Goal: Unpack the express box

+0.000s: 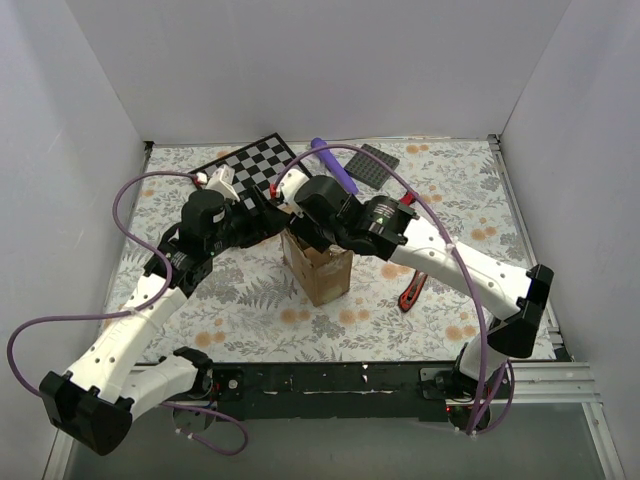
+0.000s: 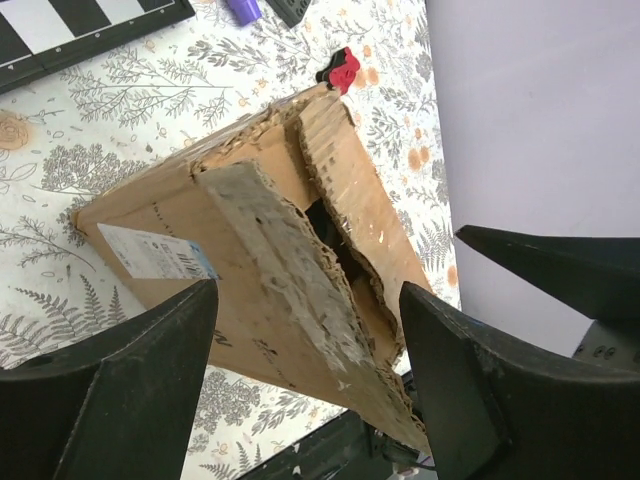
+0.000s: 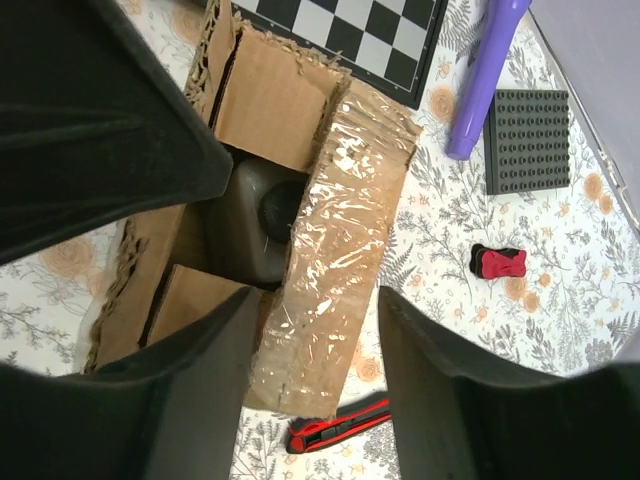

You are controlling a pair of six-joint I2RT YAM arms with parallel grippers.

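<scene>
An upright cardboard box (image 1: pixel 326 278) stands mid-table with its top flaps partly raised. Through the opening, the right wrist view shows a grey item (image 3: pixel 250 222) with a dark round part inside. My left gripper is part open above the left side of the box, the rim of a raised flap (image 2: pixel 285 270) showing between and beyond its fingers. At the other side, my right gripper is also part open, with a taped flap (image 3: pixel 335 240) seen between its fingertips; contact cannot be made out. In the top view both grippers partly cover the opening.
Behind the box lie a checkered board (image 1: pixel 258 165), a purple tube (image 1: pixel 334 166) and a dark studded plate (image 1: pixel 372 165). To its right are a red-and-black cutter (image 1: pixel 411 291) and a small red object (image 3: pixel 500 263). Table in front is clear. The two grippers are close together.
</scene>
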